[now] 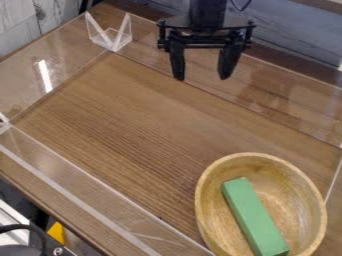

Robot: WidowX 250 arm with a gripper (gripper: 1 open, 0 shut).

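A black gripper [203, 60] hangs at the top centre of the camera view, its two fingers pointing down and standing apart, open with nothing between them. At the lower right a beige round bowl [221, 182] holds a long green block [253, 216]. The gripper is well away from the bowl, above bare wooden floor.
The wooden tray floor [127, 130] is mostly clear through the middle and left. A clear plastic holder [110, 32] stands at the top left. Clear walls edge the tray; dark cables and a yellow object lie outside at the lower left.
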